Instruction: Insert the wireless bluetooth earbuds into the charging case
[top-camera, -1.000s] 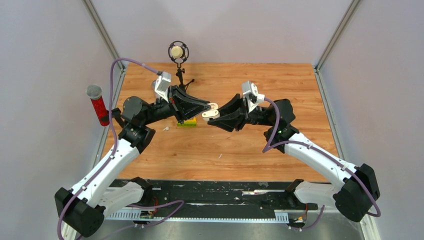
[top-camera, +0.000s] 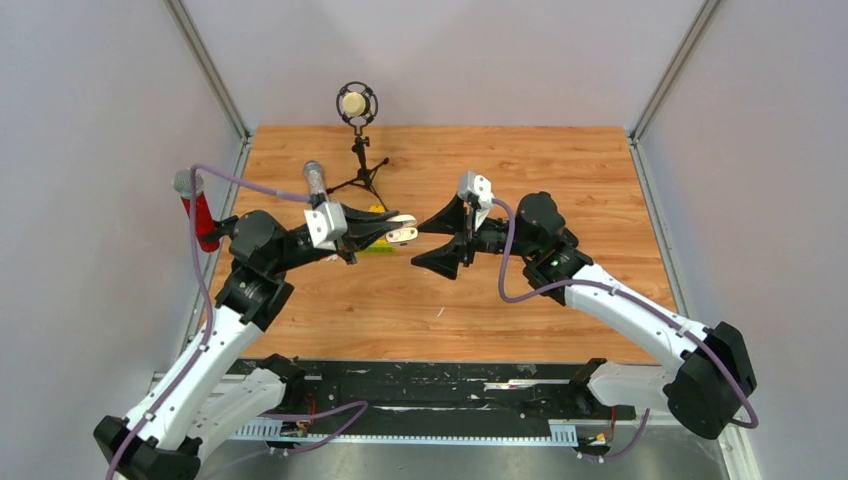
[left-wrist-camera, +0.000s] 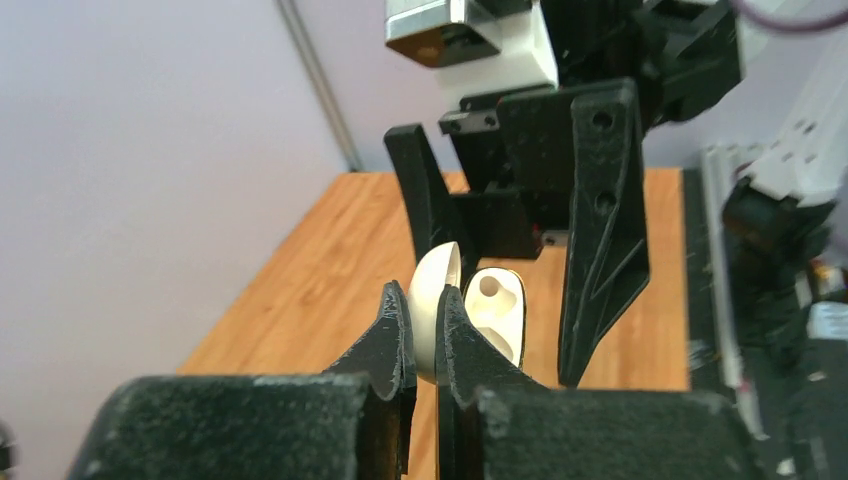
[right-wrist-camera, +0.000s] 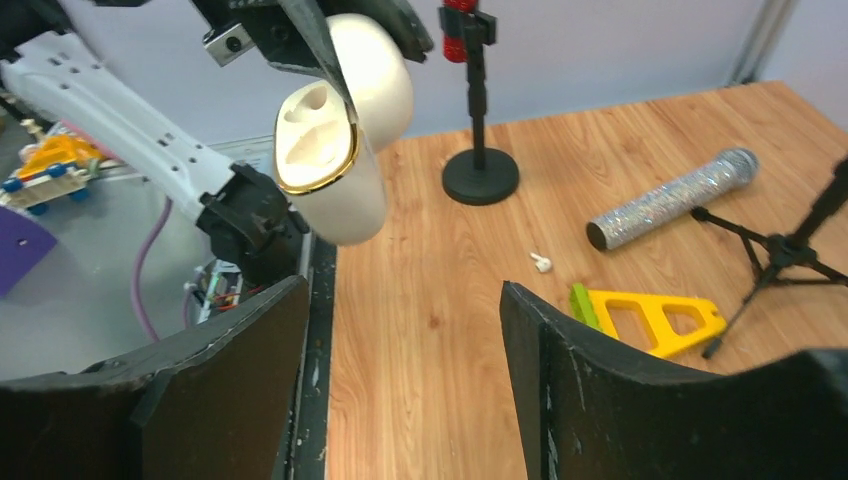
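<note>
My left gripper is shut on the white charging case (right-wrist-camera: 345, 205), pinching its raised lid (left-wrist-camera: 432, 285). The case hangs above the table, tilted, with its gold-rimmed inner face (left-wrist-camera: 495, 300) showing recesses. Whether an earbud sits in them I cannot tell. Right of the case in the top view, my right gripper (top-camera: 422, 246) stands open, its fingers (right-wrist-camera: 235, 365) wide apart and nothing between them. A small white piece, apparently an earbud (right-wrist-camera: 541, 262), lies on the tabletop.
A yellow and green holder (right-wrist-camera: 650, 315), a silver microphone (right-wrist-camera: 680, 195) and a black tripod stand (top-camera: 362, 165) are at the back left. The red microphone (top-camera: 203, 220) stands at the left edge. Right and front of the wooden table (top-camera: 500, 320) are clear.
My right gripper's fingers have spread apart from near the case, and its arm has shifted slightly left. My left gripper has drawn back left, tilting the case away from the right fingers.
</note>
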